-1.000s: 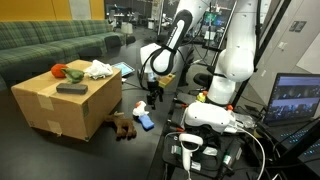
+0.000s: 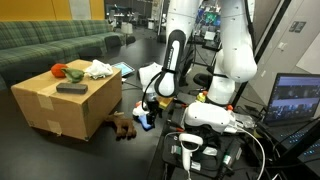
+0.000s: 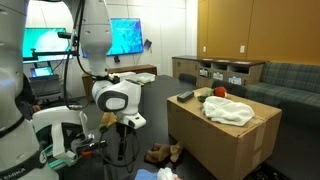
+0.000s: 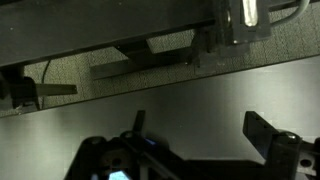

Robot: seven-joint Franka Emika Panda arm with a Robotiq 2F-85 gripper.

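My gripper is open in the wrist view, its dark fingers wide apart over bare grey tabletop, with nothing between them. A sliver of something bright blue shows beside the left finger [image 4: 115, 155]. In the second exterior view the gripper [image 3: 130, 129] hangs low over the dark table. A blue item [image 2: 147, 122] and a white-and-red item [image 2: 139, 108] lie close to it in the first exterior view. A brown stuffed animal rests between them and the cardboard box [image 2: 62, 113].
On the box are a white cloth [image 3: 229, 110], a dark flat item [image 2: 72, 88] and a red-and-green object [image 2: 66, 72]. A laptop [image 2: 296, 98] stands at the right. Beyond the table edge, the wrist view shows carpet and dark framework.
The arm has swung toward the box side and leaned lower in the first exterior view, now partly covering the blue item. The objects on the table have not visibly moved.
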